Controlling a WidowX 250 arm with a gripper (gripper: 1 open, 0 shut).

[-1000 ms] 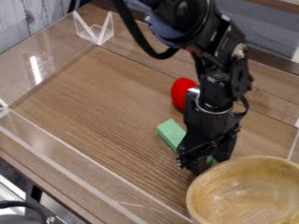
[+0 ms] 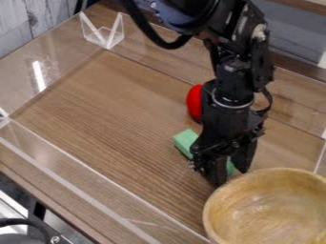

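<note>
The black gripper [image 2: 216, 157] hangs low over a green object [image 2: 186, 142] on the wooden table [image 2: 90, 124], just behind a large tan bowl [image 2: 268, 214]. Its fingers straddle the green object, which is partly hidden by the gripper; whether they hold it cannot be told. A red object [image 2: 196, 100] sits behind the gripper, partly covered by the arm.
A clear plastic item [image 2: 105, 30] stands at the back left. The left and middle of the table are free. Black cables lie at the lower left beyond the table's edge.
The gripper and arm have shifted slightly, rising a little from where they were. The green object, bowl and red object look nearly unchanged.
</note>
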